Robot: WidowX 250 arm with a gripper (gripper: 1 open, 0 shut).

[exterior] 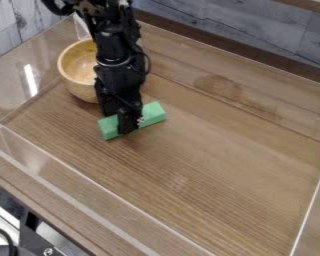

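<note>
The black gripper (123,110) reaches down from the top of the view onto a green block (148,116) lying on the wooden table. Its fingers are around the block and look shut on it, though the black parts partly hide the block. Just behind the gripper, to the upper left, is a tan bowl (76,65), partly covered by the arm.
The wooden table (223,150) is clear to the right and toward the front. A grey wall stands at the upper left. A black cable (0,238) lies beyond the table's edge at the lower left.
</note>
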